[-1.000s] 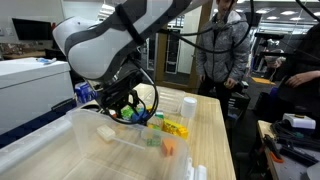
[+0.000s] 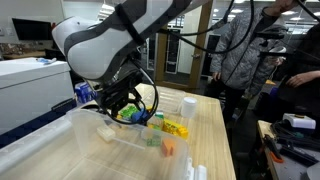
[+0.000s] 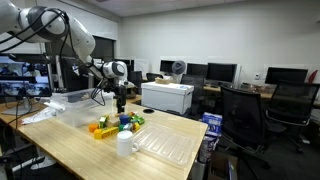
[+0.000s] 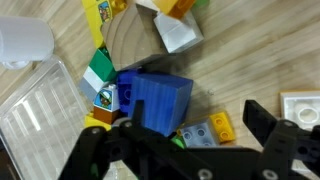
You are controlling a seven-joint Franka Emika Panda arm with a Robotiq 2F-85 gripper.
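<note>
In the wrist view my gripper is open, its two dark fingers wide apart. A blue block (image 4: 160, 103) lies below, nearer the left finger and partly hidden behind it. Beside the block, a grey block (image 4: 198, 135) and a yellow-orange piece (image 4: 222, 127) show at the lower middle. In exterior view 1 the gripper (image 2: 128, 106) hangs low over colored blocks, beyond the clear bin's near rim. Nothing shows held between the fingers.
A clear plastic bin (image 2: 135, 150) stands close to the arm. More blocks lie around, including yellow ones (image 2: 176, 128). A white cup (image 3: 126, 144) and a pale tray (image 3: 170, 143) share the table. Bare wood shows at the wrist view's upper right.
The arm and the blocks look unmoved. In the background of exterior view 1, the person has shifted position.
</note>
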